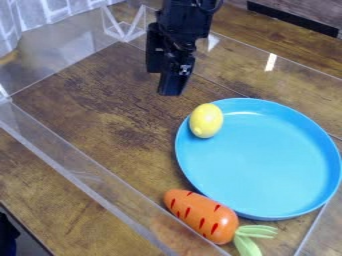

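Note:
My black gripper [170,70] hangs over the wooden surface at the upper middle, open, with nothing seen between its fingers. Below it and to the right, a yellow egg-shaped object [206,120] rests on the upper left of a blue plate [261,165]. An orange toy carrot [201,212] with red marks and pale green leaves lies at the bottom, just outside the plate's lower left edge.
The wooden tabletop [94,115] is clear on the left and middle. Clear transparent borders run along its left and lower sides and at the back.

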